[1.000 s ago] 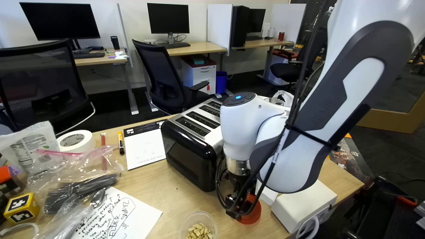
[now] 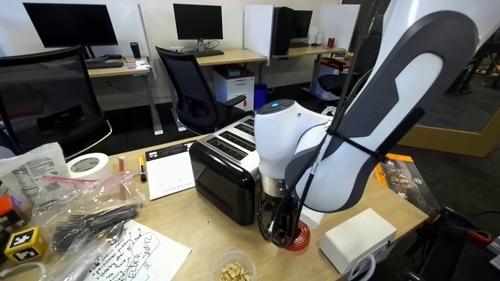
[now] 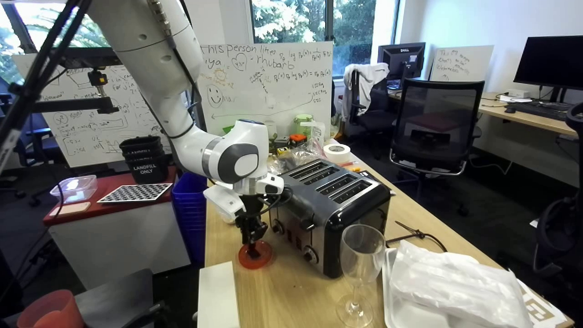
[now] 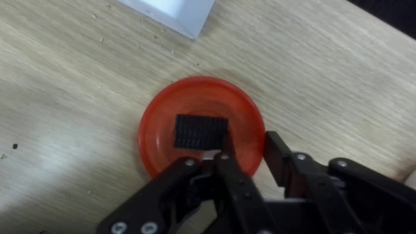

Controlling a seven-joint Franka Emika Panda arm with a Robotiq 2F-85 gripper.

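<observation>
A shallow red dish (image 4: 197,90) lies on the wooden table in front of the toaster. My gripper is down at the dish's edge, pointing downward and part open. In the wrist view, a ridged black block (image 4: 201,132) shows inside the dish, with one fingertip over it. The other fingertip (image 4: 275,144) stands just outside the rim, with the rim between them. A gap shows between the fingers, though whether either touches the rim I cannot tell. In exterior view 2, the black fingers reach down into the red dish (image 3: 263,260).
The black and silver toaster (image 2: 220,180) stands close beside my arm. A white box (image 2: 358,239) is near the dish by the table edge. A clear cup (image 2: 234,271) of nuts and a wine glass (image 3: 362,257) also stand on the table.
My arm has shifted slightly left and away in exterior view 1. The red dish now appears farther back and flatter on the table than a second ago.
</observation>
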